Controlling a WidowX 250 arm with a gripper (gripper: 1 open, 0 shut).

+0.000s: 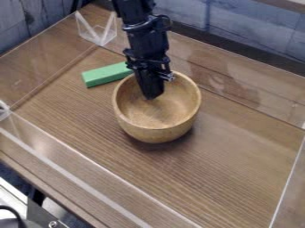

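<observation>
A tan wooden bowl [161, 116] sits in the middle of the table. The black gripper [150, 87] points down over the bowl's back part, its fingertips low at or inside the rim; it looks shut, with nothing visible between its fingers. A green block [105, 75] lies just behind the bowl to the left, partly behind the bowl and gripper.
The wooden table [238, 178] is clear at the front and right. Its left edge drops to a dark area at the lower left. Clear plastic items stand at the left edge and at the back near the arm.
</observation>
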